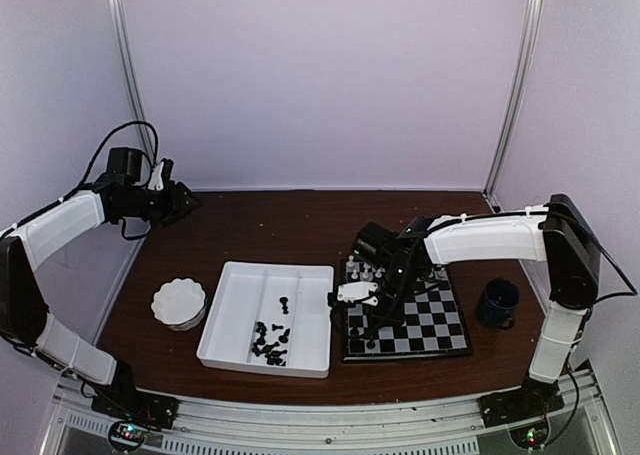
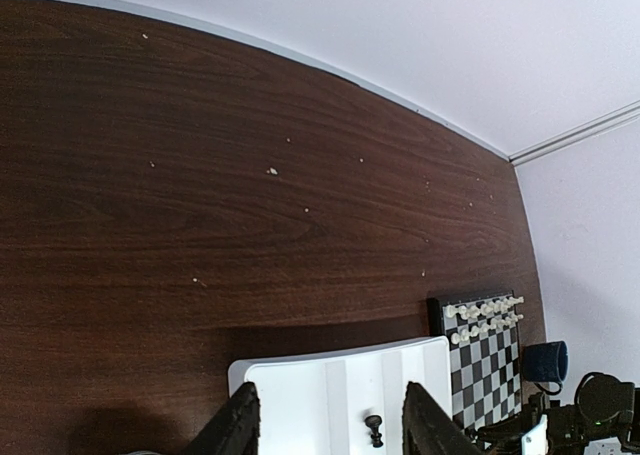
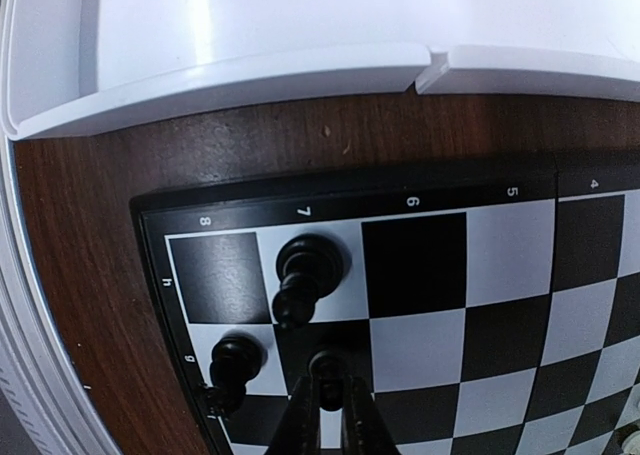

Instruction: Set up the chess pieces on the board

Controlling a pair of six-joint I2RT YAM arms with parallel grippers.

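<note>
The chessboard (image 1: 428, 335) lies right of the white tray (image 1: 222, 327). In the right wrist view, one black piece (image 3: 310, 267) stands on h7 and another black piece (image 3: 235, 360) on g8. My right gripper is shut on a black pawn-like piece (image 3: 329, 363) at square g7; whether its base touches the board is hard to tell. White pieces (image 2: 456, 338) line the board's far side in the left wrist view. Loose black pieces (image 1: 268, 350) lie inside the tray. Far from the board, my left gripper hangs open at the left, empty.
A dark mug (image 1: 497, 303) stands right of the board, and a white scalloped bowl (image 1: 179, 302) left of the tray. Behind the tray, the wooden table (image 1: 270, 225) is largely bare. The two standing black pieces are close to my right fingers.
</note>
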